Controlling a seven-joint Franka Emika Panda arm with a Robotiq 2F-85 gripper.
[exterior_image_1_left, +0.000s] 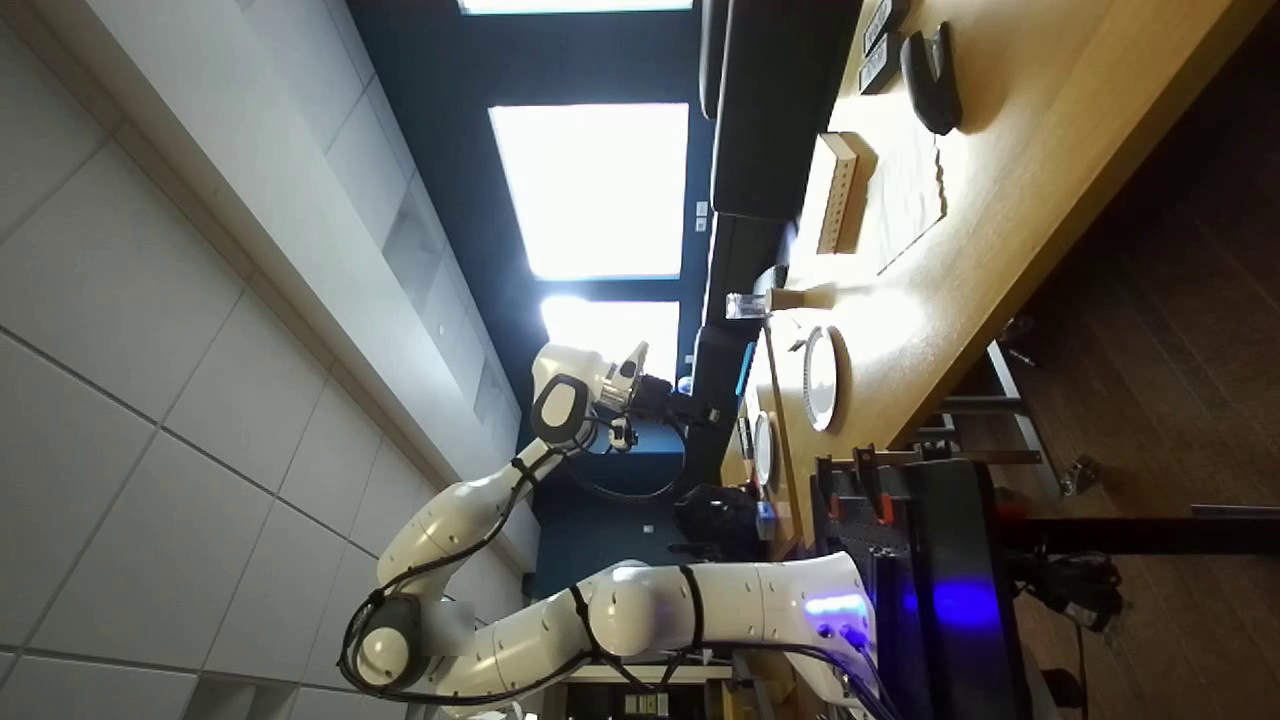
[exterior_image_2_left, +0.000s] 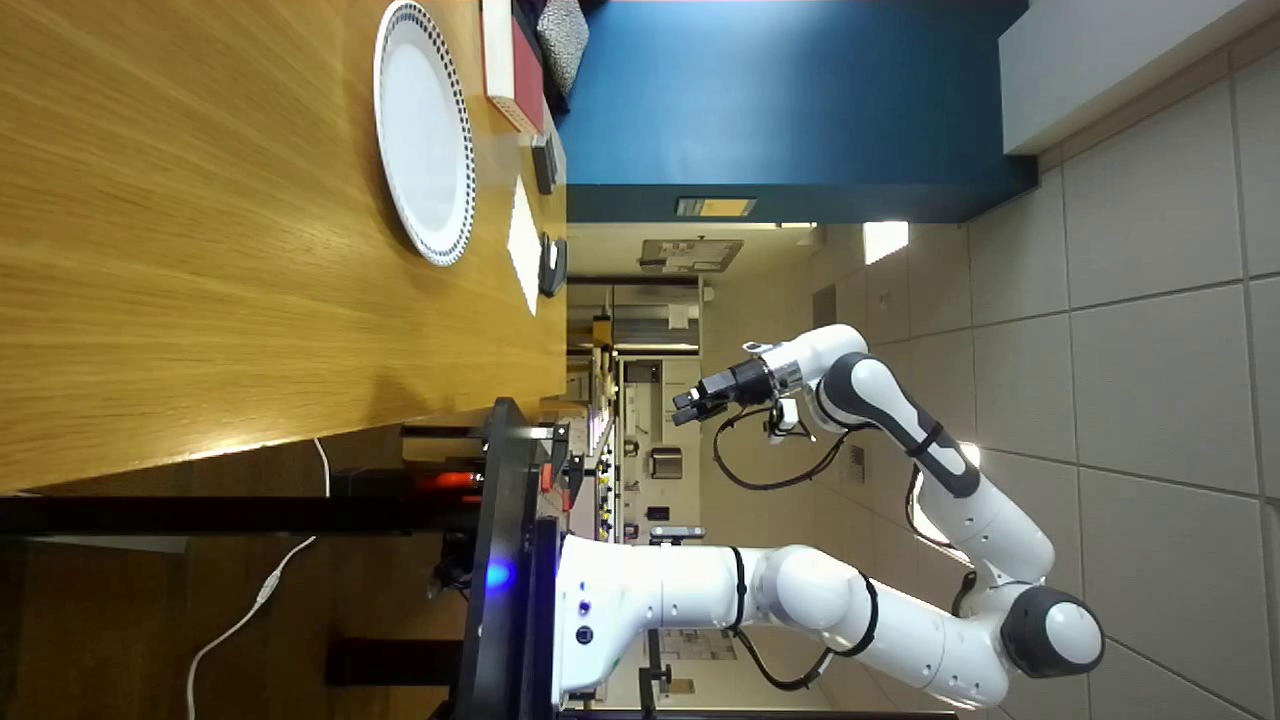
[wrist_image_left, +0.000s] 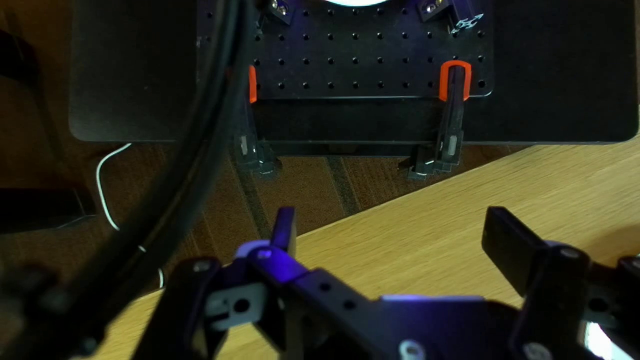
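Observation:
My gripper is open, its two dark fingers wide apart with nothing between them. Below it in the wrist view are the wooden table (wrist_image_left: 408, 216) and the black robot stand (wrist_image_left: 540, 78). Both exterior views are turned on their side; in them the gripper (exterior_image_1_left: 710, 416) hangs high above the table, touching nothing. A white plate (exterior_image_1_left: 819, 379) lies on the table, and exterior view 2 shows a patterned rim on the plate (exterior_image_2_left: 422, 132) there. In exterior view 2 the gripper (exterior_image_2_left: 685, 407) is well clear of the tabletop.
A stapler (exterior_image_1_left: 931, 79), a paper sheet (exterior_image_1_left: 906, 180), a thick book (exterior_image_1_left: 836, 192) and a clear cup (exterior_image_1_left: 746, 306) stand along the table. Another white plate (exterior_image_1_left: 764, 448) lies farther back. Orange-marked clamps (wrist_image_left: 455, 81) sit at the stand's edge. Much tabletop is bare.

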